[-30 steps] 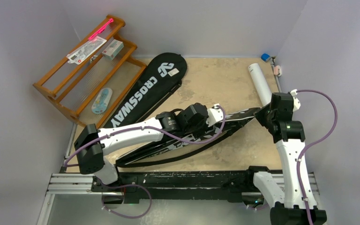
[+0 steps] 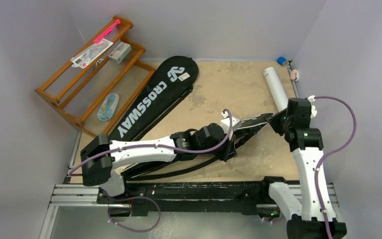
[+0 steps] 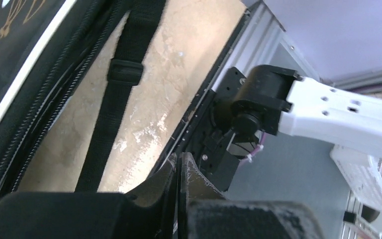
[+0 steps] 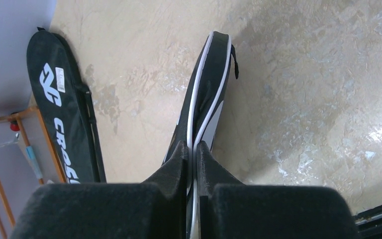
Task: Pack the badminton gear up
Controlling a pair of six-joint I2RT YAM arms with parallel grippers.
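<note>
A black racket bag with white piping (image 2: 251, 123) lies diagonally across the front of the table. My right gripper is shut on its zipped edge, white piping between the fingertips. My left gripper is shut with nothing visible between its fingers, over the bag's front side. In the left wrist view the open zipper (image 3: 54, 99) runs beside a loose strap (image 3: 109, 119) with a buckle. A second bag marked CROSSWAY (image 2: 149, 102) lies farther back.
A wooden shelf (image 2: 54, 97) with small items stands at back left. A white tube (image 2: 273, 84) lies at back right. The table's rear middle is clear. A dark rail (image 2: 194, 189) runs along the front edge.
My left arm has shifted about, ending farther right and toward the front of the table than a second ago. The right arm has barely moved.
</note>
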